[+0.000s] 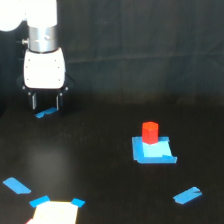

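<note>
My gripper (46, 103) hangs at the upper left of the camera view, its two fingers spread apart with nothing between them. Well to the right of it, a small red block (150, 132) stands upright on a pale square (158, 151) edged with blue tape. The gripper and the block are far apart.
Strips of blue tape (16, 186) mark the black table (90, 155), another blue strip (187, 195) lying at the lower right. A pale, bright object (55, 213) is cut off by the bottom edge. Open table separates it from the block.
</note>
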